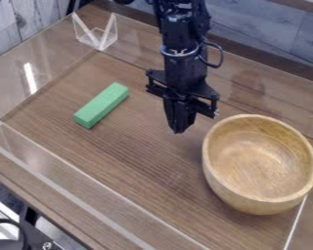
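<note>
My black gripper [180, 121] hangs over the middle of the wooden table, pointing down, just behind and left of a large light-wood bowl [257, 161]. A green block [102, 104] lies on the table to the gripper's left, apart from it. The fingertips are small and dark, and I cannot tell whether they are open or shut.
The wooden table [107, 186] is clear in front and around the block. Black cables [16, 234] lie at the bottom left corner. A clear plastic object [97, 31] is at the back left.
</note>
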